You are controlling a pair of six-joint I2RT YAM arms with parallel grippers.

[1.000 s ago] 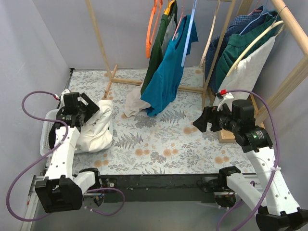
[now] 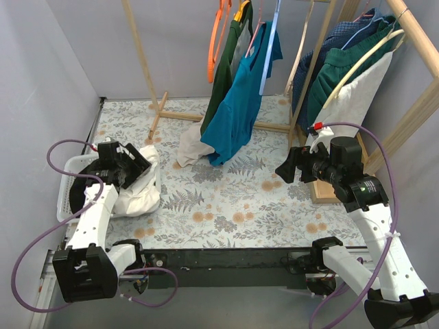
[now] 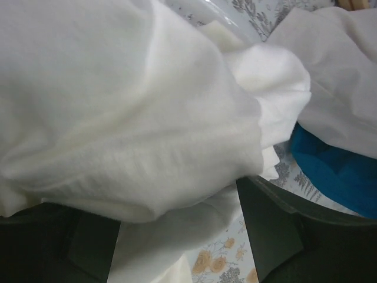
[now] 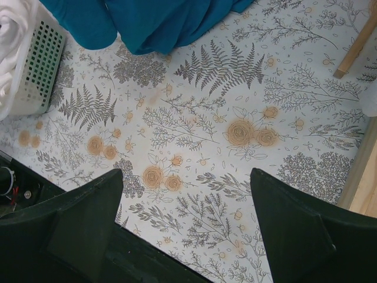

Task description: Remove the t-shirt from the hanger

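White cloth lies bunched in a white basket at the left. Over it hovers my left gripper, open. In the left wrist view the white cloth fills much of the picture, overlapping the tip of one finger; whether it touches is unclear. A teal t-shirt hangs from the rack on a hanger, beside a dark green garment and a pale one. My right gripper stands open above the patterned floor, its fingers empty in the right wrist view.
Bare hangers, an orange one and a wooden one, hang on the rack. More clothes, including green shorts and a white garment, hang at the right. The patterned surface in the middle is clear.
My left gripper now sits lower and further right over the white cloth than about a second ago. The right arm has barely moved. The hanging clothes look unchanged.
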